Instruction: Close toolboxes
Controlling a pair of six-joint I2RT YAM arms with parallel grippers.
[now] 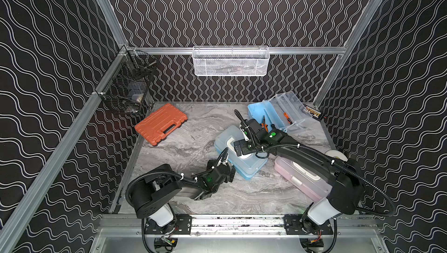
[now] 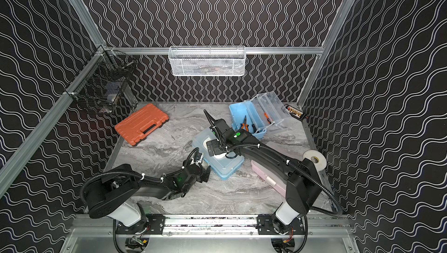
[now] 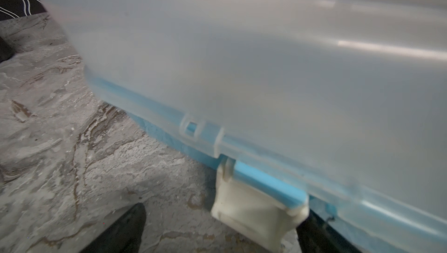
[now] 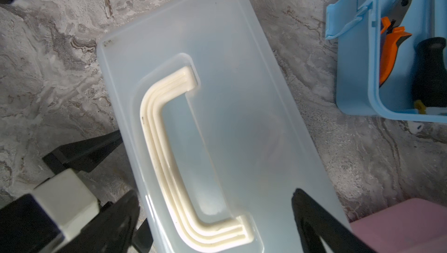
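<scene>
A blue toolbox with a cloudy lid and a cream handle lies mid-table, its lid down. On its near side a cream latch sticks outward in the left wrist view, below the lid's rim. My left gripper is open low beside that side, with the latch between its spread fingers. Above the lid hovers my right gripper, open and holding nothing. A second, light blue toolbox stands at the back right with its clear lid folded back and tools inside. A pink toolbox lies at right with its lid down.
An orange case lies flat at the back left. Near the right edge sit a white roll and a small tray of bits. Bare table spreads between the orange case and the middle toolbox.
</scene>
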